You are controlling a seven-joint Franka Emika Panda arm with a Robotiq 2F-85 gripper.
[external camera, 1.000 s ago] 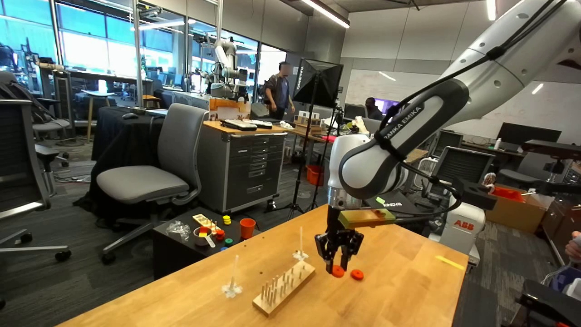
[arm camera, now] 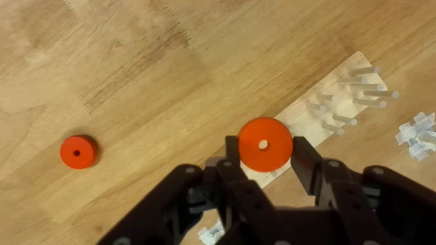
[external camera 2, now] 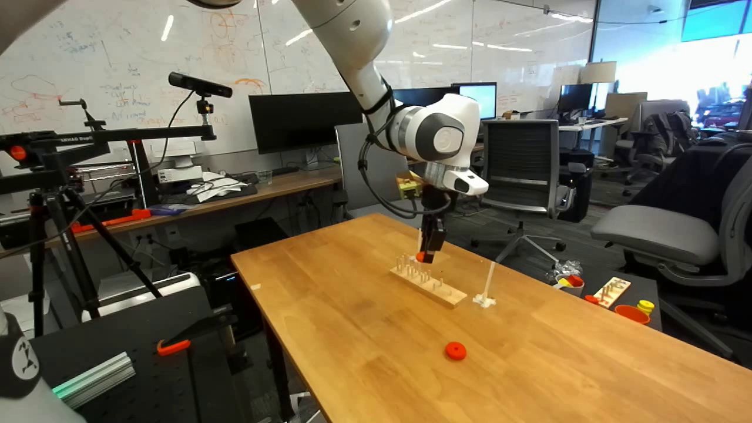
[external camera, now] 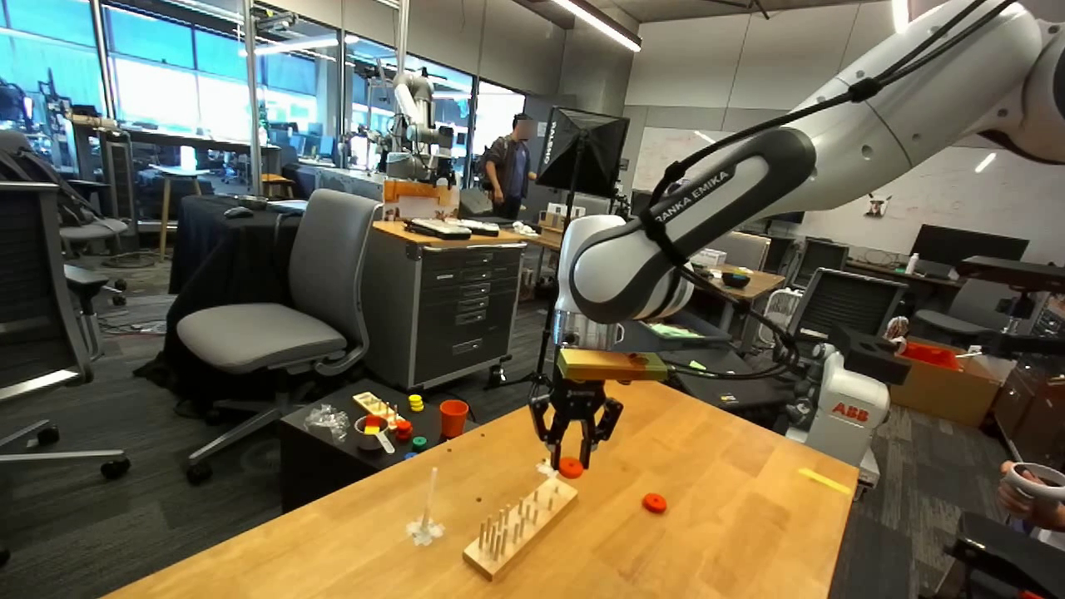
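Between the fingers of my gripper is a red disc [arm camera: 261,130] with a small round hole, and the fingers are shut on it. In the wrist view it covers one end of a pale wooden peg board [arm camera: 302,122], held above it. Several thin pegs stand toward the board's other end. Exterior view 1 has the gripper [external camera: 571,461] over the far end of the board [external camera: 519,529]. A second red disc [arm camera: 77,151] lies flat on the bare table, well apart from the gripper; exterior view 2 also has this loose disc [external camera 2: 456,350] on the wood.
A thin upright rod [external camera: 431,499] is taped to the table beside the board; another rod [external camera 2: 420,239] stands close behind the gripper. A side table carries an orange cup [external camera: 453,418] and small coloured pieces. Much of the tabletop [external camera 2: 338,317] is clear.
My gripper has moved left and farther back in exterior view 1, carrying the red disc up from near the loose one to the peg board's far end. The loose disc has stayed put.
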